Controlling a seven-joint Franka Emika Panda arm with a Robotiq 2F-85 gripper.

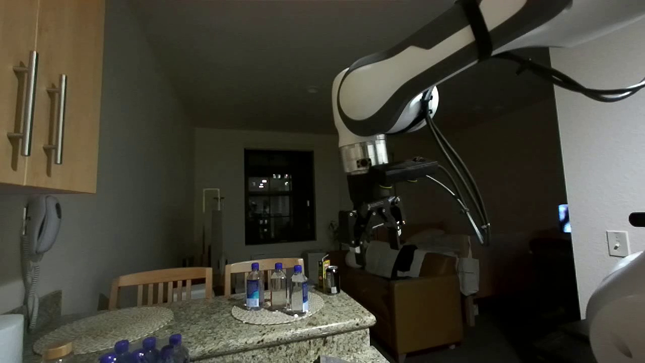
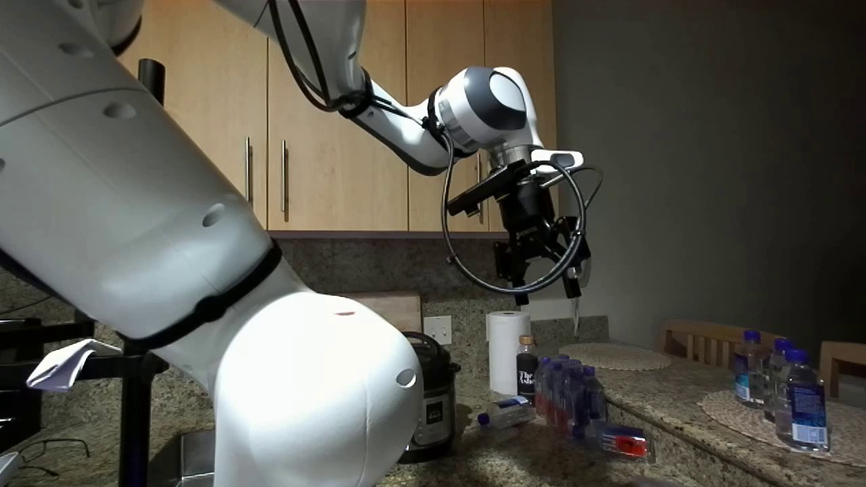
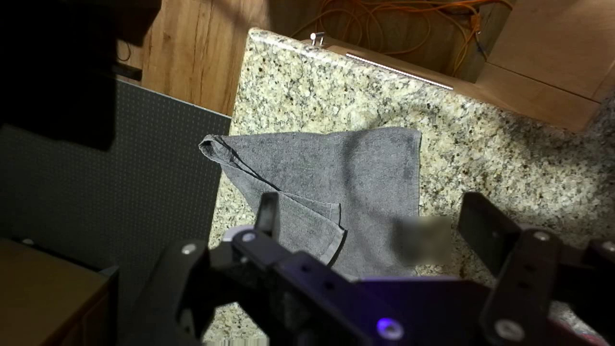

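In the wrist view a grey towel (image 3: 380, 167) lies on the granite counter (image 3: 288, 86), one corner folded over itself at the left and poking past the counter's edge. High above it hangs my gripper, its fingers spread wide with only air between them. Part of the towel's near side is hidden behind the gripper body. From the side, the gripper (image 2: 548, 296) also shows open, well clear of the counter. Only a small grey bit of cloth (image 1: 331, 359) peeks in at the bottom of exterior view 1.
Several blue-capped bottles (image 2: 568, 393) stand grouped on the lower counter, with a bottle (image 2: 507, 412) on its side near them. On the raised ledge, 3 bottles (image 1: 278, 290) sit on a woven mat (image 1: 260, 317). A dark cooker (image 2: 430, 398) and a paper roll (image 2: 505, 349) stand by the wall.
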